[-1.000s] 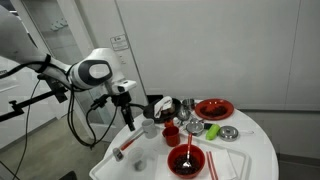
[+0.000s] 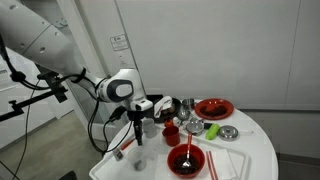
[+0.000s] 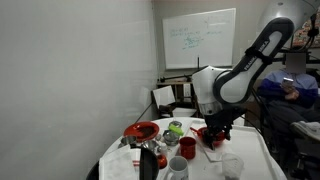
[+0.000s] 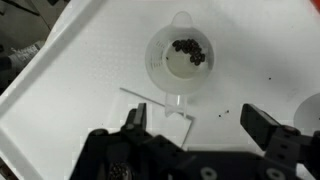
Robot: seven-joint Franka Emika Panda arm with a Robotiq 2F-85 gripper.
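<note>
A pale, translucent cup (image 4: 180,58) with a tab at each end lies below my gripper in the wrist view. A few dark beans (image 4: 190,52) rest in its bottom. My gripper stands open, its two black fingers wide apart and nothing between them. The cup lies ahead of the gap rather than in it. From the side, the gripper (image 2: 137,138) hangs tilted down above the left part of the white tray (image 2: 254,165). In the second exterior view a clear cup (image 3: 232,165) shows near the tray's front.
A red bowl (image 2: 200,168) with dark contents and a red-handled utensil stands right of the gripper. Behind are a red mug (image 2: 171,135), metal pots (image 2: 194,127), a green item (image 2: 213,131) and a red plate (image 2: 214,108). A grey mug (image 3: 178,168) stands nearby.
My gripper has come down toward the tray and ends slightly right of where it was a second ago. The objects on the table look unmoved.
</note>
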